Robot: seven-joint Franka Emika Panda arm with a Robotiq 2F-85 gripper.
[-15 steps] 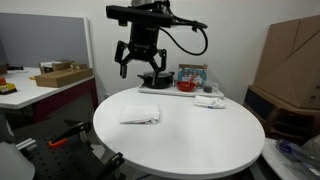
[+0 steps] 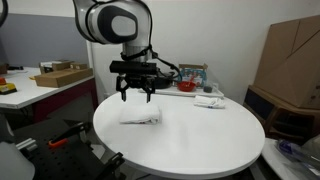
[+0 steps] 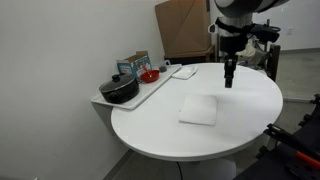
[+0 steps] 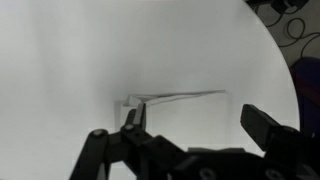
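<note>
A folded white cloth lies flat on the round white table, in its front left part in exterior view 1. Above it my gripper points downward, its fingers wide apart with nothing between them. From exterior view 2, the cloth is a pale square, and the gripper hangs clear of the table. In the wrist view the cloth spreads beneath my gripper, and the fingers cover part of its near area. One cloth edge shows layered folds.
A tray at the table's edge bears a black pot, a red bowl and a box. Another white cloth lies at the back. The table's right side is bare.
My gripper has come down from well above the table toward the cloth, with a slight shift sideways. The cloth lies where it was.
</note>
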